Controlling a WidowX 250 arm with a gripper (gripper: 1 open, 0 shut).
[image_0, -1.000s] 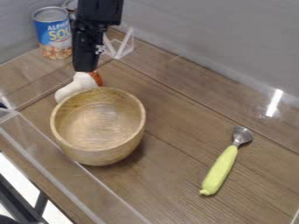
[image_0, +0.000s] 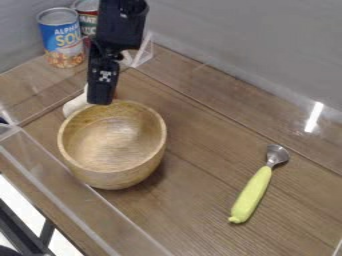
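Observation:
My dark gripper (image_0: 102, 88) points straight down just above the back of a wooden bowl (image_0: 112, 147), its tip over a small white object (image_0: 75, 105) with some red behind it, which it mostly hides. The gripper faces away enough that any gap between its fingers is hard to see. The bowl looks empty and sits at the left part of the wooden surface. A yellow-handled utensil (image_0: 251, 192) with a metal head lies to the right.
Two cans, one labelled ALPHA (image_0: 63, 40), stand in the back left corner. Walls bound the back, and a clear edge runs along the front left. The middle and right of the surface are mostly free.
My gripper has moved down toward the white object and bowl, now covering more of the white object. The bowl and utensil have stayed put.

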